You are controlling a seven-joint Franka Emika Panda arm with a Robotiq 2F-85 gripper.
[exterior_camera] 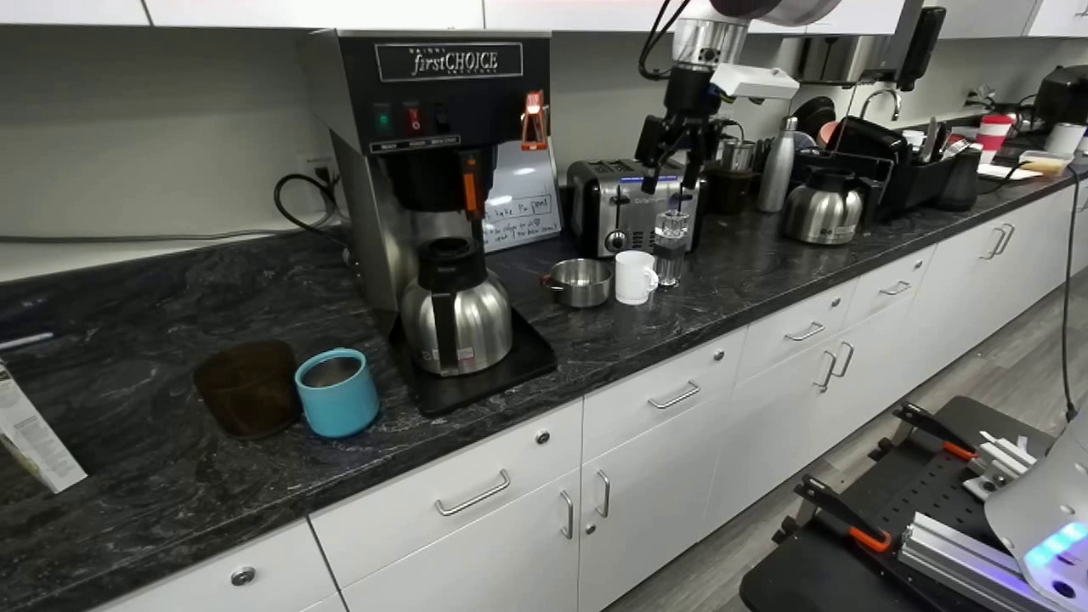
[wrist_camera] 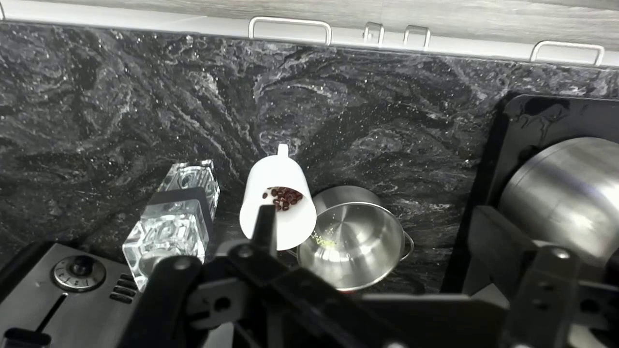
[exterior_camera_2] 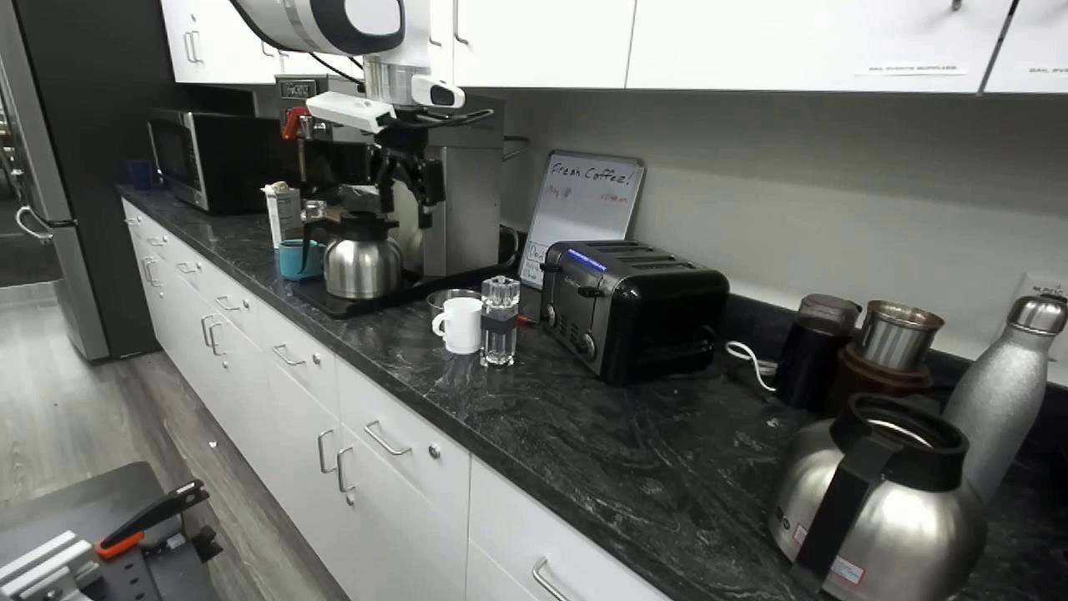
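My gripper [exterior_camera: 669, 184] is open in the air above the counter, in front of the toaster, with nothing between its fingers. In the wrist view its black fingers [wrist_camera: 265, 223] stand wide apart. Below them a white mug [wrist_camera: 278, 174] holds dark red-brown beans. Close beside the mug sits a small steel pot [wrist_camera: 348, 261] with a few yellowish grains inside. A clear grinder with a dark band [wrist_camera: 174, 214] stands on the mug's other side; exterior view 2 shows this grinder [exterior_camera_2: 500, 320] upright.
A toaster [exterior_camera_2: 631, 300] is behind the grinder. The coffee maker [exterior_camera: 449, 102] with its steel carafe [exterior_camera: 459, 321] rises beyond the pot. Further left is a teal mug [exterior_camera: 337, 394]. Bare counter [wrist_camera: 394, 104] runs along the front edge.
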